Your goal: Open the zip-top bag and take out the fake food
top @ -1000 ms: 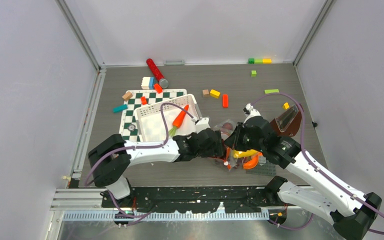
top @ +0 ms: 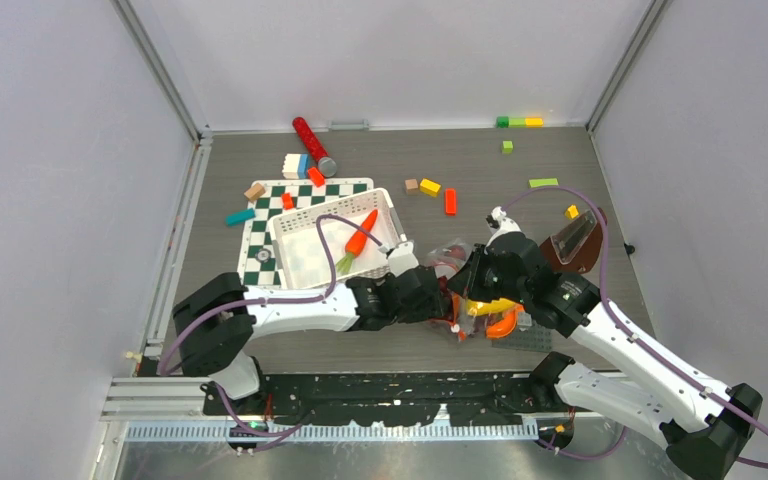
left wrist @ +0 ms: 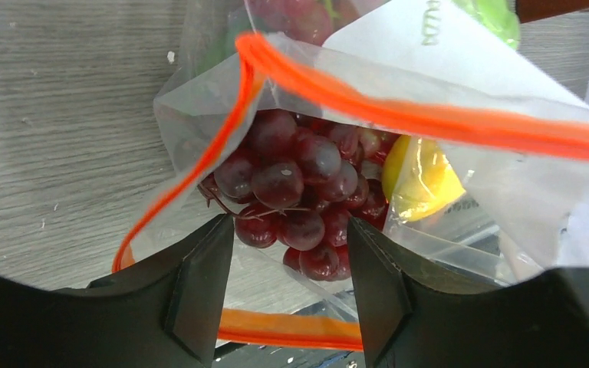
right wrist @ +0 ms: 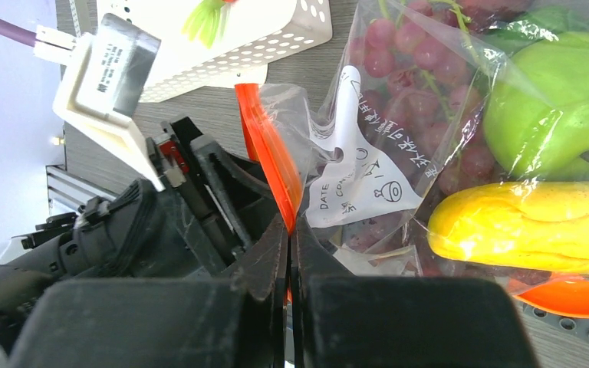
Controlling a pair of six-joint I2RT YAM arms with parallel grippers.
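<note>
A clear zip top bag with an orange zip edge lies below both arms, its mouth gaping in the left wrist view. Inside it are dark red grapes (left wrist: 291, 184), a green pepper-like piece (right wrist: 552, 100), a yellow piece (right wrist: 521, 230) and an orange piece (right wrist: 575, 295). My left gripper is at the bag's mouth, fingers parted on either side of the lower grapes; whether they touch is unclear. My right gripper is shut on the bag's orange zip edge. A carrot (top: 358, 240) lies in the white basket (top: 285, 245).
The basket stands partly on a checkered board (top: 250, 255), left of the bag. Colored blocks (top: 450, 201) are scattered farther back, with a red tube (top: 310, 138) at back left. A brown container (top: 577, 243) stands right of the bag. Open table lies at the back middle.
The left arm shifted slightly toward the front and up around the bag mouth, and its elbow shows a small swing. The right arm and the basket with the carrot look still.
</note>
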